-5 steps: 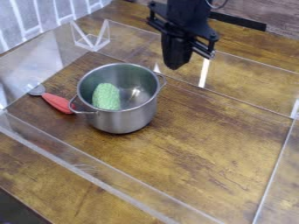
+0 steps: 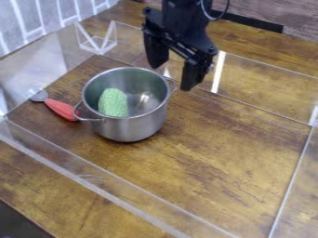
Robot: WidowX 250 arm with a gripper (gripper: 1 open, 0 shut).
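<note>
A steel pot with two side handles sits left of centre on the wooden table, with a light green oblong object inside it. A red-handled utensil with a metal end lies just left of the pot. My black gripper hangs above and behind the pot's right rim, open, its two fingers apart with nothing visible between them.
Clear panels edge the wooden table on several sides, with a clear triangular piece at the back left. The table's right and front areas are bare.
My gripper has moved left and down toward the pot, and more of its fingers shows. The pot and utensil have not moved.
</note>
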